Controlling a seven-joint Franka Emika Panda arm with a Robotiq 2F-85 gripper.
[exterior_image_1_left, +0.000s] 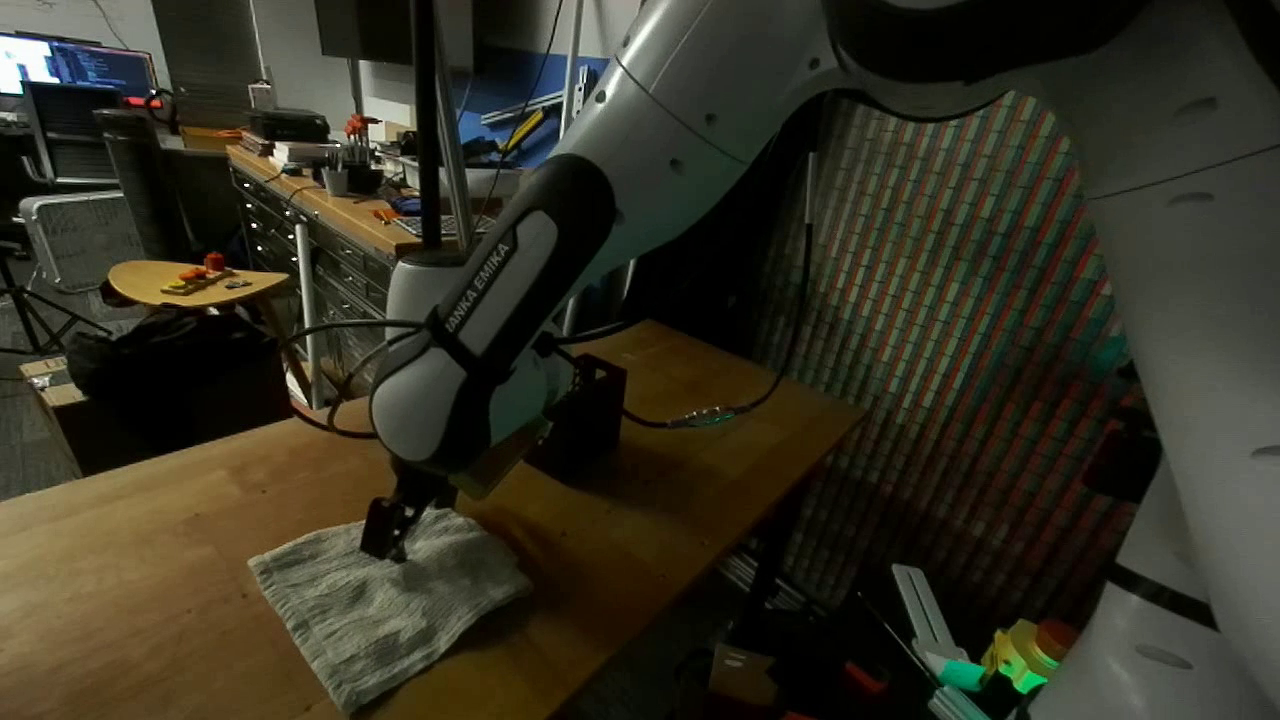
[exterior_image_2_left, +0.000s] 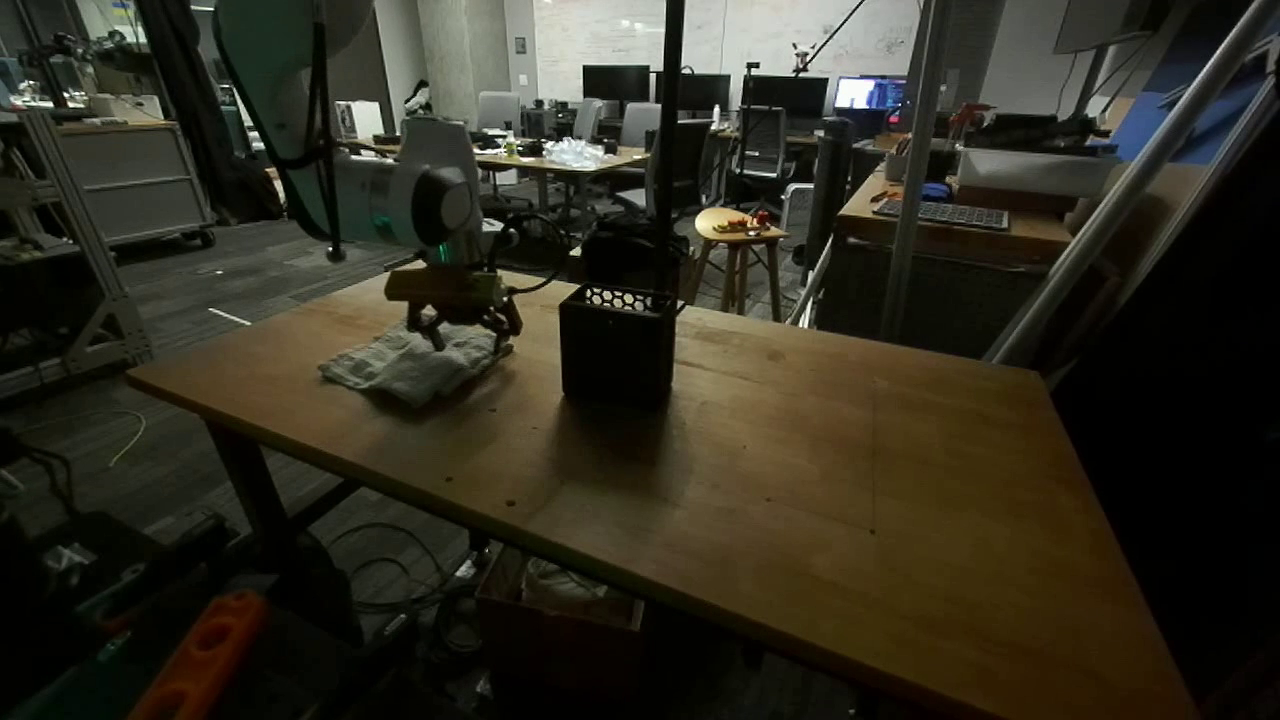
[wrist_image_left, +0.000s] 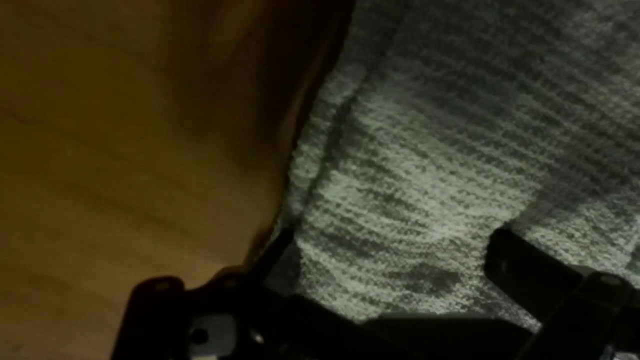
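Observation:
A pale grey ribbed cloth lies rumpled and roughly flat on the wooden table. Down at the cloth's far part, my gripper has its fingers apart. From the other side, the gripper is low over the right part of the cloth. In the wrist view, cloth fills the space between the open fingers of my gripper. The left finger is by the cloth's edge, with bare wood beyond it, while the right one is over the fabric. Whether the fingertips press on it is hard to tell.
A black box with a perforated side stands on the table close to the arm, and a cable runs behind it. Wide bare tabletop extends beyond the box. The table's front edge drops to a cluttered floor.

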